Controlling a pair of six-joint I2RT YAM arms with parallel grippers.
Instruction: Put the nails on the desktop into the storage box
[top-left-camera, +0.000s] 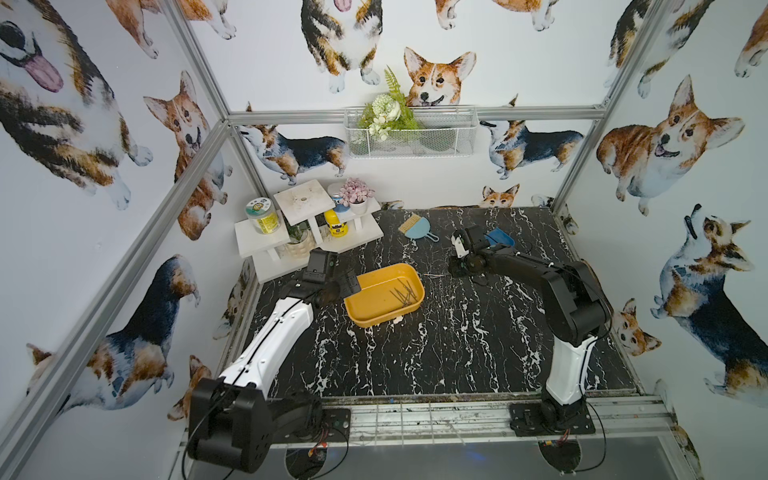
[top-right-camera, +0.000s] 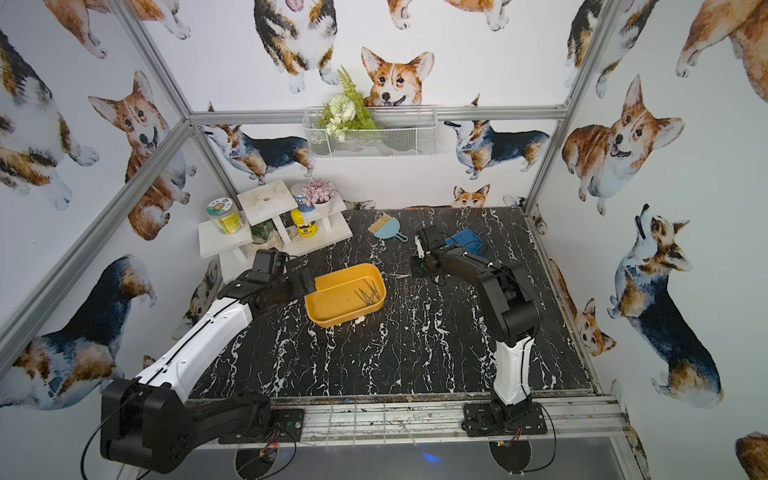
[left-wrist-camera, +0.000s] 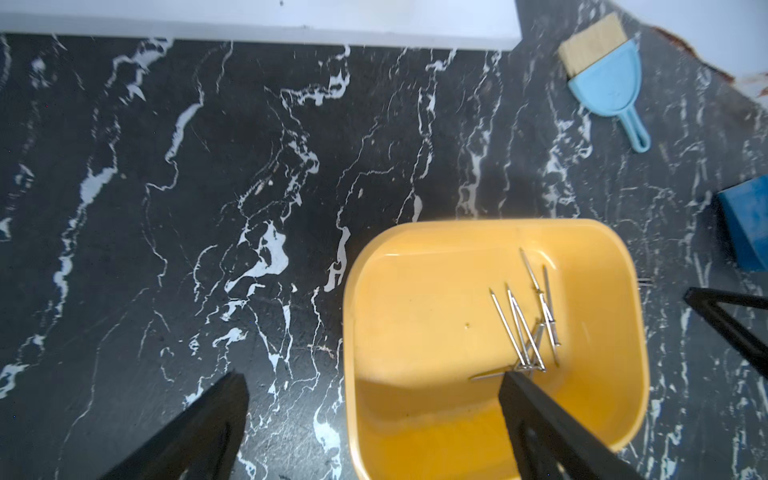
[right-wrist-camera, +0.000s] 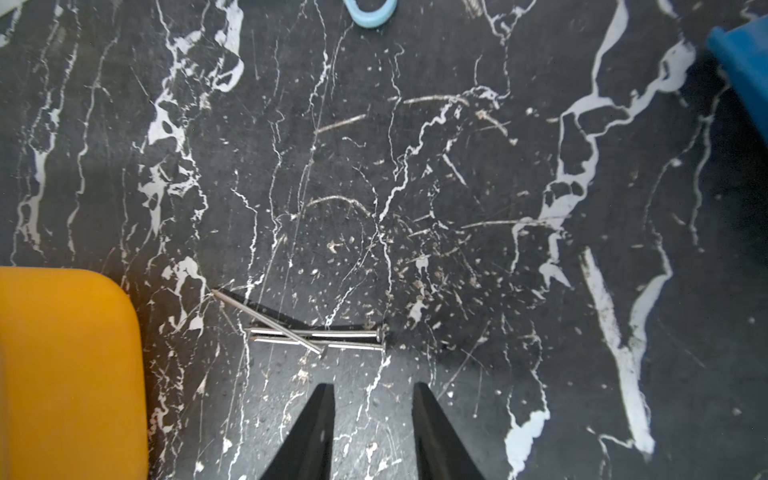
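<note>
The yellow storage box (top-left-camera: 372, 302) holds several nails (left-wrist-camera: 514, 325) toward its right. A few more nails (right-wrist-camera: 272, 324) lie crossed on the desktop just right of the box. My left gripper stands open at the box's left side in the top views, with nothing between its fingers. My right gripper hangs over the desktop right of the box, fingers part open with nothing between them, beside the loose nails in the right wrist view.
A blue brush (top-left-camera: 419, 229) lies behind the box. A blue object (left-wrist-camera: 744, 220) sits at the back right. A white shelf (top-left-camera: 264, 266) with jars and plants occupies the back left. The front desktop is clear.
</note>
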